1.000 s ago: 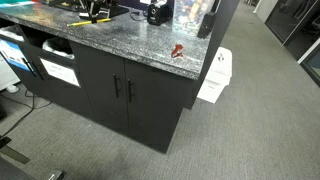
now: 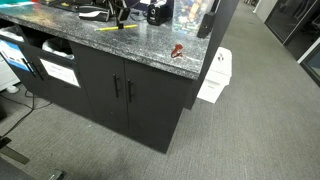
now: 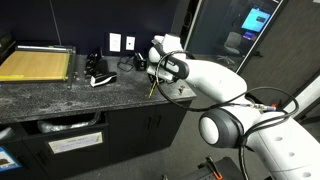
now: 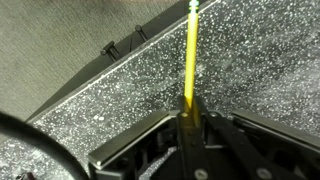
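A thin yellow pencil-like stick [image 4: 191, 62] with a greenish end runs from between my fingertips to the top of the wrist view. My gripper is shut on it. Exterior view 1 has the yellow stick [image 2: 114, 28] near the black items on the dark speckled counter [image 2: 155, 45], with the gripper [image 2: 121, 22] directly over it. From the other side, the stick [image 3: 153, 88] shows as a short yellow line below the white arm [image 3: 180, 68]. Whether it touches the counter I cannot tell.
A small red-brown object [image 2: 177, 50] lies near the counter's right end. Black items [image 3: 98, 70] and a wooden-topped tray [image 3: 35, 65] stand farther along it. Bare counter lies between the stick and the red-brown object. Floor drops away beyond the front edge.
In exterior view 1 my gripper and the yellow stick have moved right along the counter, slightly toward its front edge. The red-brown object has stayed put.
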